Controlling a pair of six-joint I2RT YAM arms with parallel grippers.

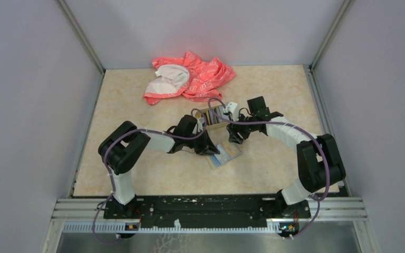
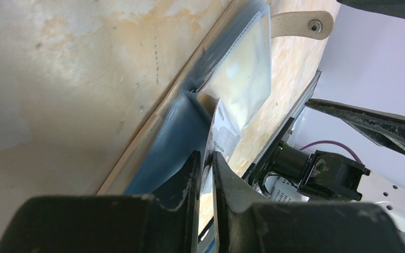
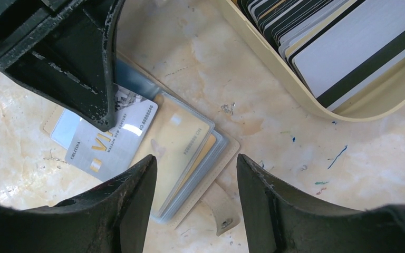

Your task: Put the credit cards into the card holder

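Observation:
The card holder (image 3: pixel 182 142), with clear sleeves, a tan backing and a snap strap, lies open on the table. A silver-white card (image 3: pixel 115 134) lies partly inside one sleeve, its outer end sticking out. In the left wrist view, my left gripper has its fingertips close together with the card's edge (image 2: pixel 222 132) in the narrow gap; whether they clamp it is unclear. My right gripper is open above the holder's strap end, nothing between its fingers. Beyond it stands a cream box (image 3: pixel 308 100) holding several cards (image 3: pixel 366 50) upright.
A crumpled pink-red cloth (image 1: pixel 205 79) lies at the back of the table. The two grippers are near each other over the holder, with the box just behind them. Bare table lies at the left, right and front.

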